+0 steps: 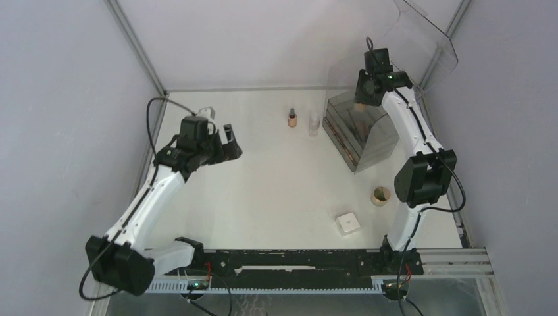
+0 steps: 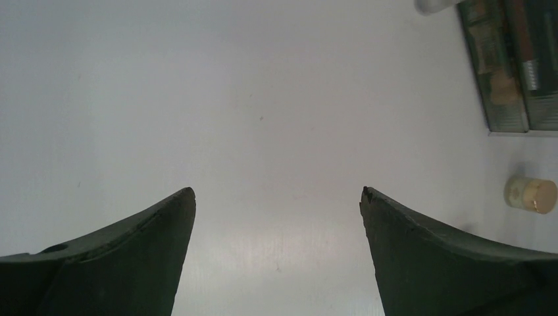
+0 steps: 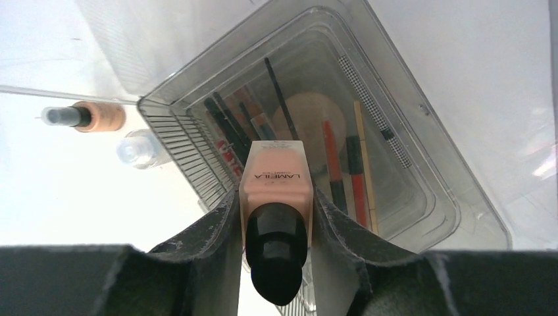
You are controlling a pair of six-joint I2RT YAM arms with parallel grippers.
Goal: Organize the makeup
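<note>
A clear makeup organizer (image 1: 352, 151) stands at the back right, its lid raised, with pencils, tubes and a round compact in its tray (image 3: 421, 197). My right gripper hangs above that tray, shut on a peach LAMEILA bottle (image 3: 276, 171) with a black cap. A small peach bottle (image 1: 292, 121) and a clear bottle (image 1: 314, 126) stand left of the organizer. My left gripper (image 1: 227, 141) is open over the left part of the table, with nothing between its fingers.
A small round pot (image 1: 380, 196) and a white box (image 1: 348, 223) sit at the front right. The middle and left of the table (image 1: 263, 184) are clear.
</note>
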